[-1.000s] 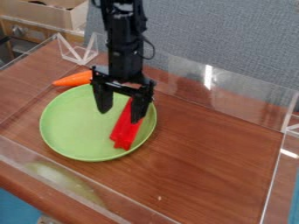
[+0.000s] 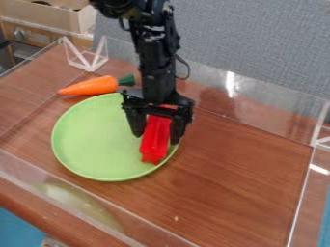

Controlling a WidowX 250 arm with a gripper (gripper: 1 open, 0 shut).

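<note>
A red elongated object (image 2: 156, 142) lies on the right part of a green plate (image 2: 96, 145). My black gripper (image 2: 157, 118) stands open over its upper end, with its fingers down on either side of it. Whether they touch the object cannot be told.
An orange toy carrot (image 2: 93, 85) lies behind the plate at the left. Clear wooden table (image 2: 242, 188) spreads to the right. Low transparent walls edge the table, with white brackets at the back corners.
The gripper has moved to the right and a little down onto the red object, which now looks slightly shifted and turned more upright in the view.
</note>
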